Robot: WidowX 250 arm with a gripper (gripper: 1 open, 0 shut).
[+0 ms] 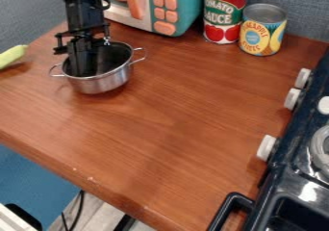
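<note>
A steel pot (106, 79) with two side handles sits on the left part of the wooden table (180, 129). My black gripper (88, 64) reaches down from the top left into the pot's mouth. Its fingertips are hidden inside or behind the rim, so I cannot tell whether it holds anything or how its fingers stand.
A teal toy microwave (172, 12) stands at the back, with a tomato can (224, 18) and a yellow can (263, 31) beside it. A green-yellow object (11, 56) lies at the left edge. A toy stove (295, 177) is at the right. The table's middle is clear.
</note>
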